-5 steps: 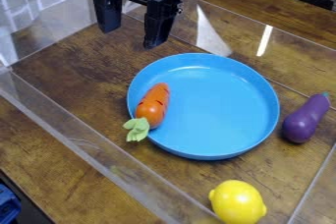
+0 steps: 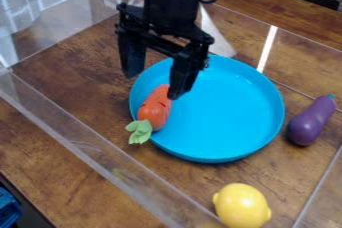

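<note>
My black gripper (image 2: 162, 64) hangs open over the upper left part of a blue plate (image 2: 230, 122), its fingers spread to either side, above and just behind an orange carrot (image 2: 155, 109) with a green top. The carrot lies on the plate's left side, its leafy end at the rim.
A purple eggplant (image 2: 309, 122) lies right of the plate, and a yellow lemon (image 2: 242, 205) lies below it. Bare wood (image 2: 60, 122) is free on the left. Transparent walls run along the edges, and a blue object (image 2: 11, 212) shows at the lower left corner.
My gripper has moved down and toward the camera, from behind the plate to over its upper left part, near the carrot. The objects have not visibly moved.
</note>
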